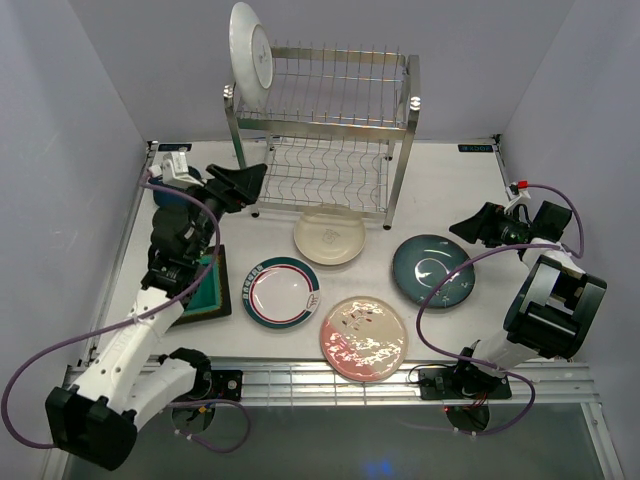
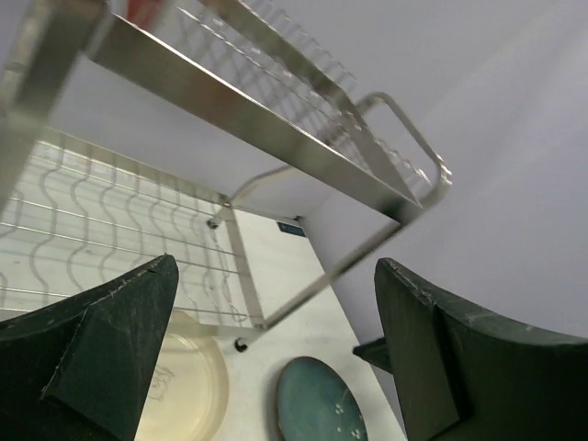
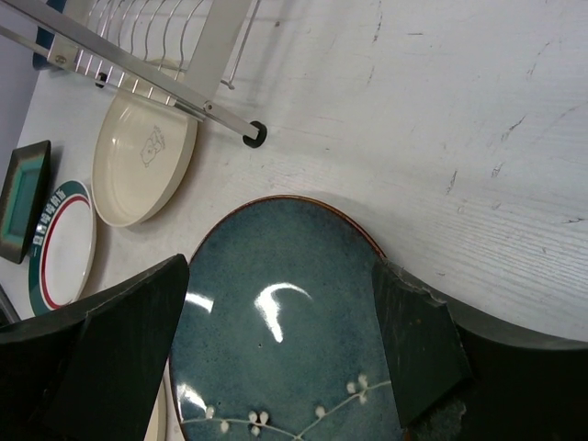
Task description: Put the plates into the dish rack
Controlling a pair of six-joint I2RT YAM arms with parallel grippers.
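Note:
A two-tier metal dish rack (image 1: 340, 128) stands at the back, a white plate (image 1: 250, 55) upright at its upper left. A cream plate (image 1: 330, 238) lies before it, with a red-rimmed white plate (image 1: 280, 292), a pink plate (image 1: 362, 338) and a dark teal plate (image 1: 430, 270) on the table. My open left gripper (image 1: 240, 182) is in front of the rack's left side, holding nothing. My open right gripper (image 1: 472, 224) is just above and right of the teal plate, which fills much of the right wrist view.
A green square dish (image 1: 205, 295) is partly hidden by the left arm, as is a dark blue item behind it. The table (image 1: 450, 180) is clear right of the rack.

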